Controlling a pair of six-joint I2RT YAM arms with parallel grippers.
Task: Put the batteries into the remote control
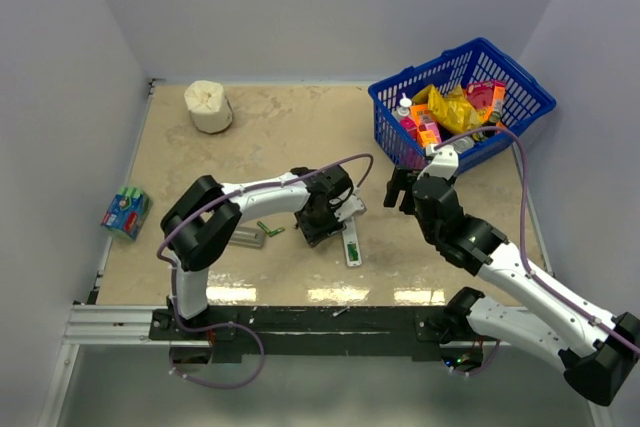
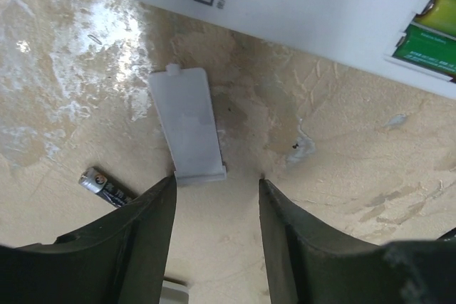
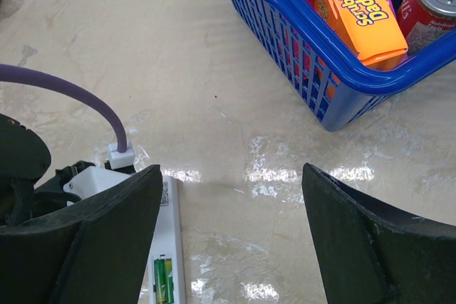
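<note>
The white remote (image 1: 352, 252) lies front to back on the table, two green batteries (image 2: 432, 51) showing in its open compartment. In the left wrist view its grey cover (image 2: 189, 122) lies beside it, with a black battery (image 2: 107, 188) nearby. My left gripper is low over the table at the cover's near end, fingers apart and nothing clearly held between them. Loose green batteries (image 1: 270, 229) lie left of the left gripper. My right gripper hangs open right of the remote, in front of the basket.
A blue basket (image 1: 390, 107) of goods fills the back right. A white roll (image 1: 208, 107) stands back left, a battery pack (image 1: 124, 212) at the left edge, a grey object (image 1: 246, 238) front left. The table's front right is clear.
</note>
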